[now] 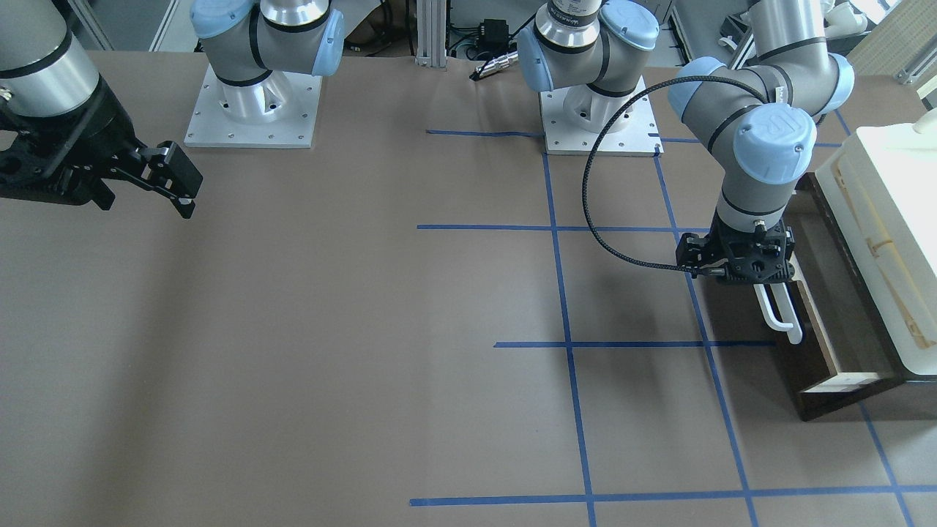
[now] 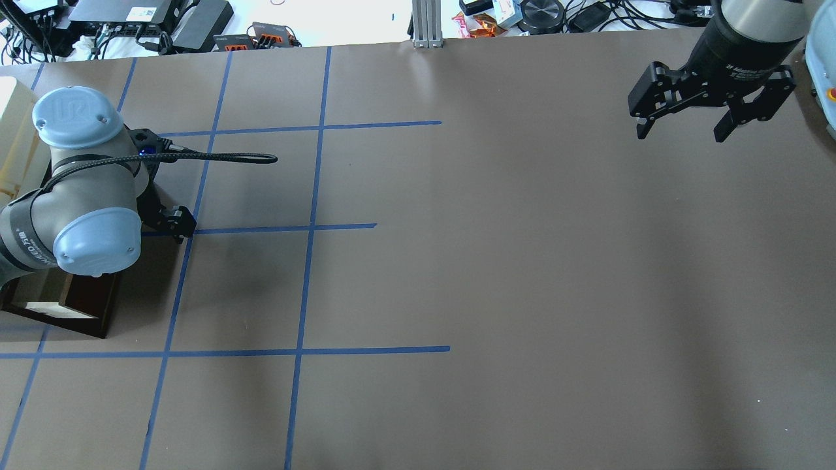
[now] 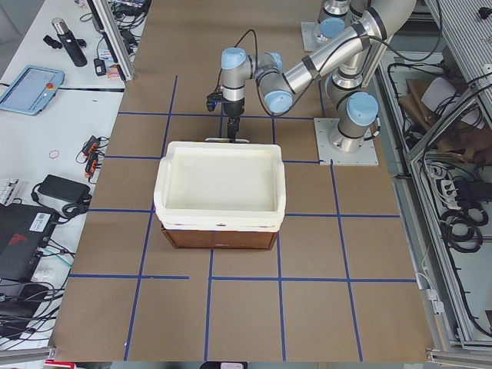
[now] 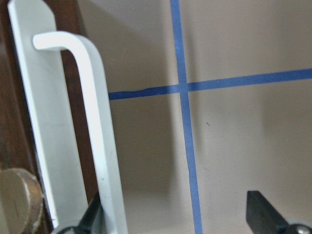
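A dark wooden drawer (image 1: 812,400) with a white handle (image 1: 793,325) stands partly pulled out of a cabinet under a white tray (image 3: 219,187). My gripper (image 1: 738,263) is low at the drawer front, at the handle. In the left wrist view one dark finger is mostly hidden behind the white handle (image 4: 102,131) at lower left, the other finger (image 4: 263,214) is apart at lower right, so the gripper is open, with one finger hooked at the handle's inner side or close to it.
A second, idle arm's black gripper (image 2: 705,102) hangs at the opposite side of the table. The middle of the taped table (image 2: 509,258) is clear.
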